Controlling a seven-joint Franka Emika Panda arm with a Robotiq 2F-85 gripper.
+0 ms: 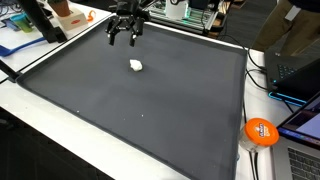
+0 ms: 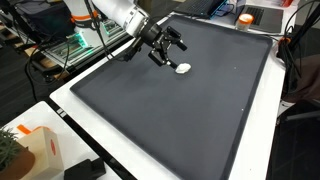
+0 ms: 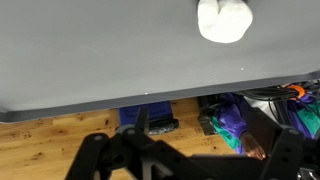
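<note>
A small white object [image 1: 135,65] lies alone on the dark grey board; I cannot tell exactly what it is. In the other exterior view the same white lump [image 2: 182,69] sits just beyond the fingers. My gripper [image 1: 122,41] hangs near the board's far edge, apart from the white object, its two fingers spread. From the side, the gripper [image 2: 175,54] is open and nothing shows between its fingers. In the wrist view the white piece [image 3: 225,18] is at the top right, away from the gripper.
Most of the grey board [image 1: 150,110] is bare. An orange-lidded container [image 1: 261,133] stands beyond its right edge, near a laptop [image 1: 298,160]. A potted cactus [image 2: 14,158] is outside the board. Cables and colourful items lie past the edge in the wrist view.
</note>
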